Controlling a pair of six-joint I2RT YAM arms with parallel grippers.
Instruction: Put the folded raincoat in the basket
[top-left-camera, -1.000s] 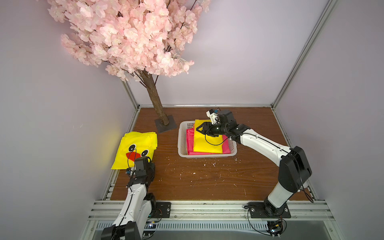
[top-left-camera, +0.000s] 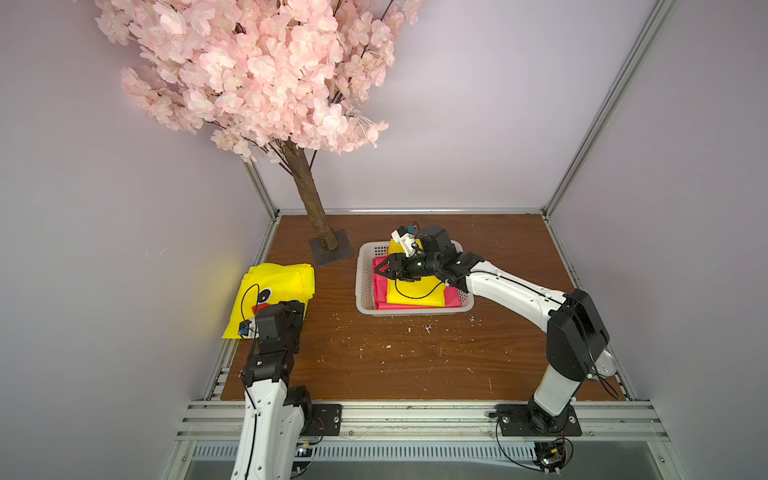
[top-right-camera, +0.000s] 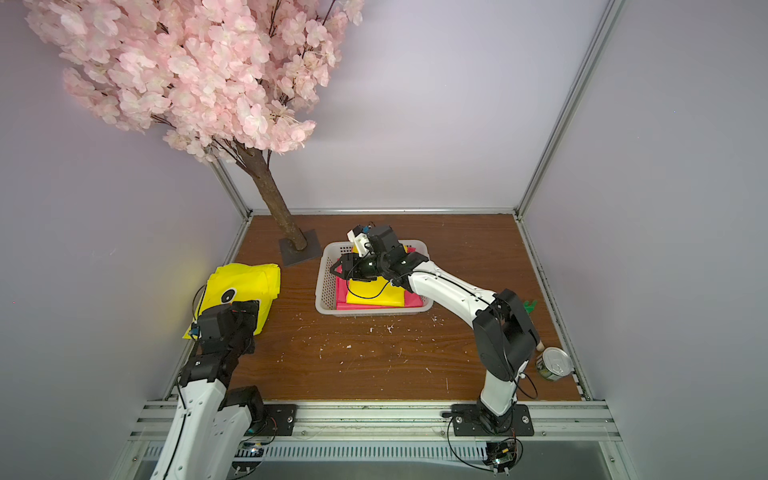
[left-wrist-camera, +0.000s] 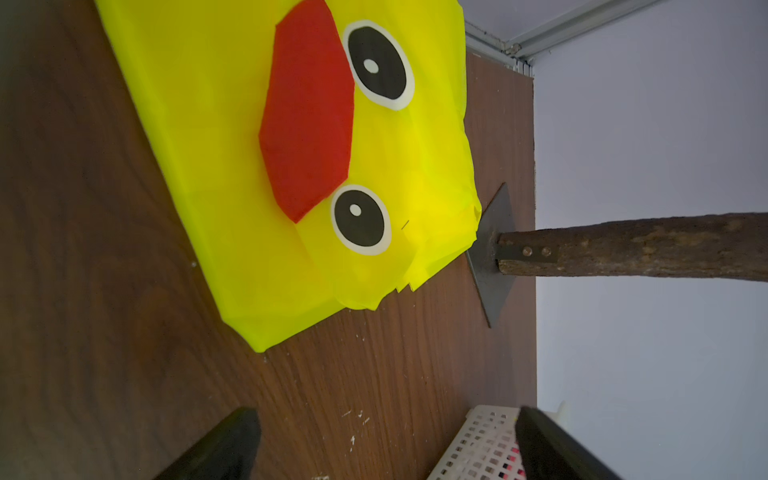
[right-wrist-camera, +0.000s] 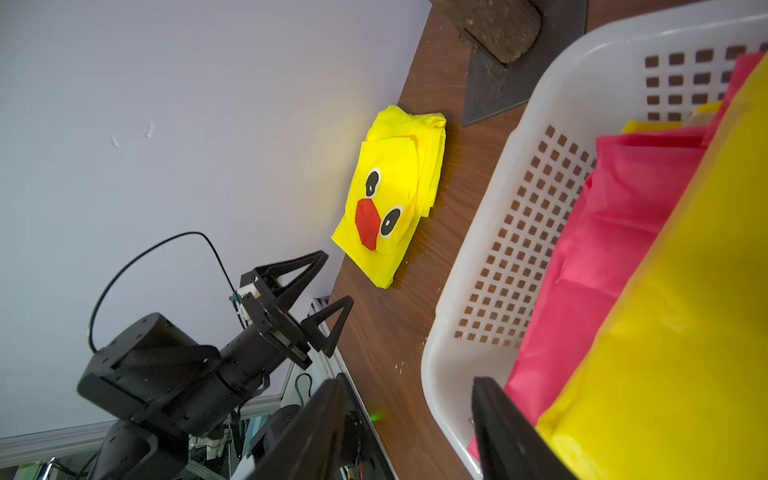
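Note:
The folded yellow raincoat (top-left-camera: 280, 280), with a duck face of red beak and black-and-white eyes, lies flat on the table's left side. In the left wrist view the raincoat (left-wrist-camera: 224, 160) fills the upper left. My left gripper is over the raincoat's near side, open, nothing between its fingers. The white basket (top-left-camera: 416, 313) stands mid-table, with pink cloth (top-left-camera: 380, 288) and a folded yellow cloth (top-left-camera: 420, 294) inside. Above the basket's left part, my right gripper stands part open and empty, its fingers (right-wrist-camera: 500, 424) near the basket's rim.
A blossom tree's trunk (top-left-camera: 308, 192) rises from a dark base plate (top-left-camera: 332, 248) between raincoat and basket at the back. The left wall is close beside the raincoat. A can (top-right-camera: 554, 363) sits at the right edge. The table's front middle is clear.
My left gripper has risen, covering more of the raincoat's face in the top left view. My right gripper has shifted left above the basket. Raincoat and basket have not moved.

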